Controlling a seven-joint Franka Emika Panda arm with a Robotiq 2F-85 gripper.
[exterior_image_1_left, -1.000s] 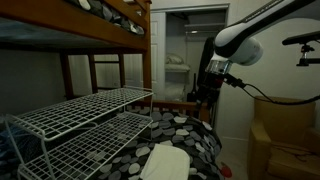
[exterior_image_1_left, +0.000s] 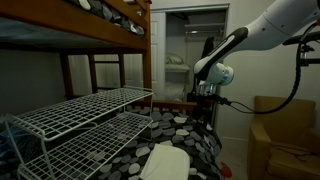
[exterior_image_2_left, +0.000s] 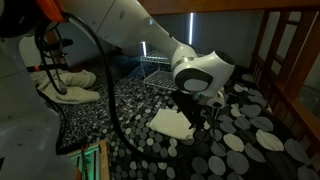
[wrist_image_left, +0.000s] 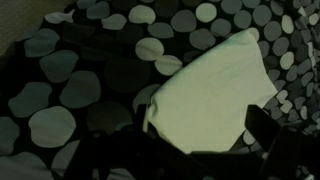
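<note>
A pale, roughly rectangular cloth-like piece (exterior_image_1_left: 165, 163) lies flat on the dark bedding with grey and white dots (exterior_image_2_left: 233, 143). In the wrist view this white piece (wrist_image_left: 212, 92) fills the middle, its lower end passing between my dark fingers. My gripper stands open, one finger on each side, and the white piece appears to be beneath it. From the second exterior side, the white piece (exterior_image_2_left: 172, 123) lies just left of the gripper. Contact between fingers and the piece cannot be made out.
A white wire rack (exterior_image_1_left: 85, 125) with two shelves stands on the left of the bed. The wooden upper bunk (exterior_image_1_left: 75, 32) overhangs that side. A tan armchair (exterior_image_1_left: 282, 140) sits at the right. Dotted bedding around the white piece is mostly clear.
Over the last second my arm has come down and swung somewhat left in the first exterior view, lowering the gripper toward the bed. The white piece has stayed put.
</note>
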